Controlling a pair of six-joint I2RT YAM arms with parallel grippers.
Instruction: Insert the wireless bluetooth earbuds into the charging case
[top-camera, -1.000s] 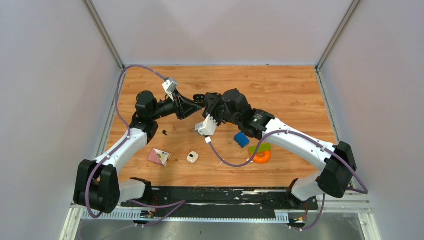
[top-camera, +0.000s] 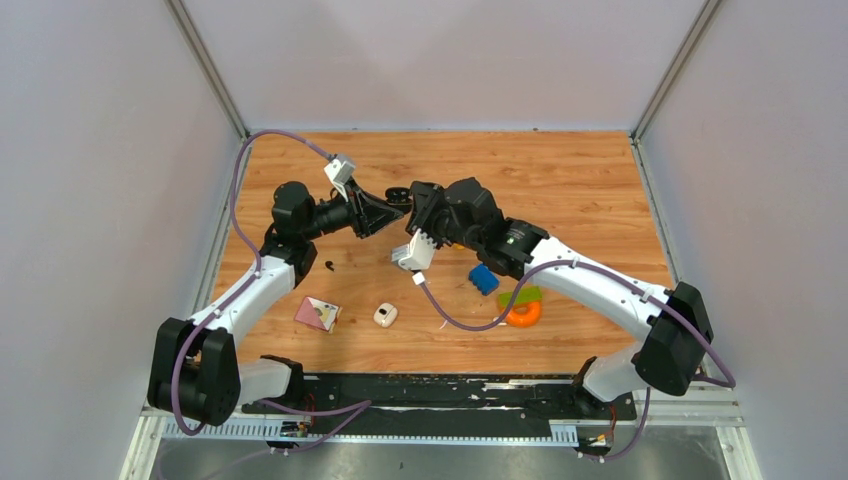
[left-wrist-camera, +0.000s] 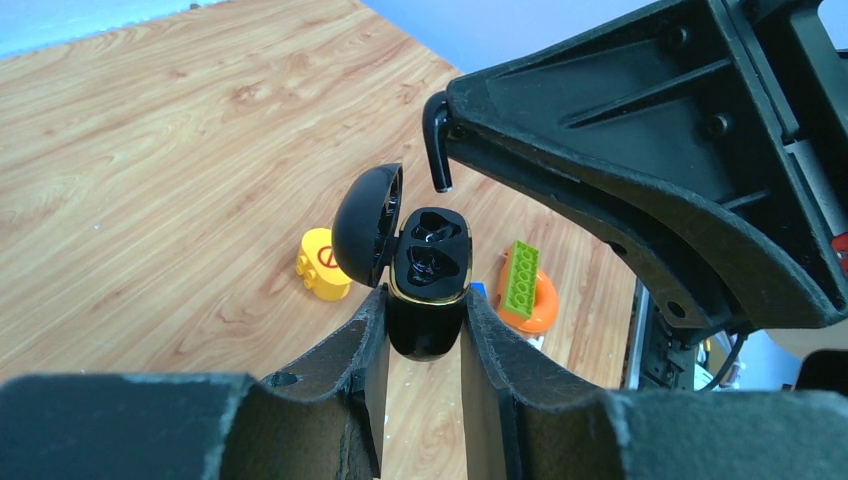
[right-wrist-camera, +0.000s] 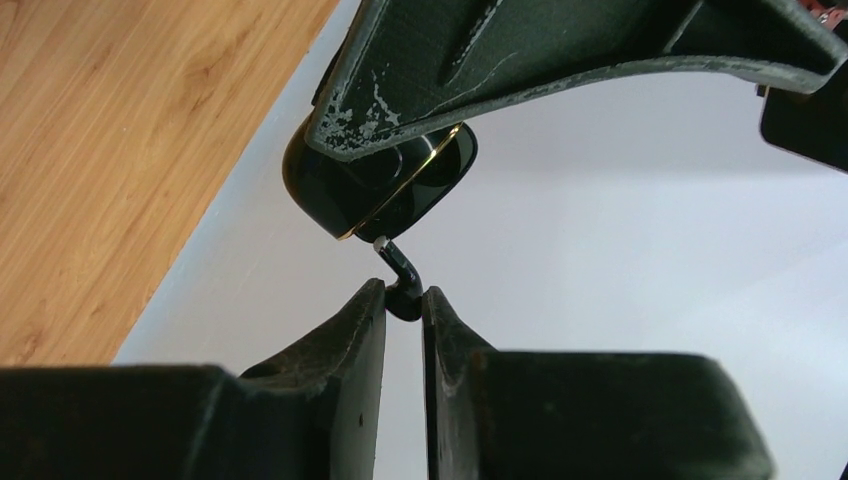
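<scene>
My left gripper is shut on the open black charging case (left-wrist-camera: 425, 262), its lid tilted up at the left and two dark slots facing up. My right gripper is shut on a black earbud (right-wrist-camera: 405, 305), stem pointing toward the case. In the left wrist view that earbud (left-wrist-camera: 437, 140) hangs stem-down just above the slots, apart from them. In the top view, both grippers meet over the table's middle. A small dark piece (top-camera: 329, 265), probably the other earbud, lies on the table at left.
On the wooden table (top-camera: 560, 170) lie a blue brick (top-camera: 483, 278), a green brick (top-camera: 520, 295), an orange ring (top-camera: 525, 315), a yellow block (left-wrist-camera: 322, 270), a white case (top-camera: 385, 314) and a pink card (top-camera: 316, 312). The back is clear.
Hardly anything differs; the right arm's end has shifted very slightly over the last second. The left arm looks still.
</scene>
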